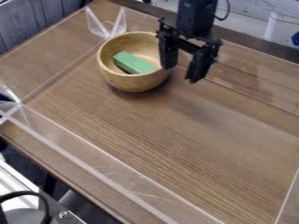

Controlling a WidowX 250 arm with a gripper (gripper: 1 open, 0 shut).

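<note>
A tan bowl (119, 77) sits on the wooden table (163, 157) at the upper left, with a green block (135, 64) inside it. My black gripper (184, 58) hangs just right of the bowl, over its right rim, with its two fingers apart and open. Nothing shows between them.
Clear strips of tape or plastic lie along the table's left side. A white object with cables sits at the lower left corner. The middle and right of the table are bare.
</note>
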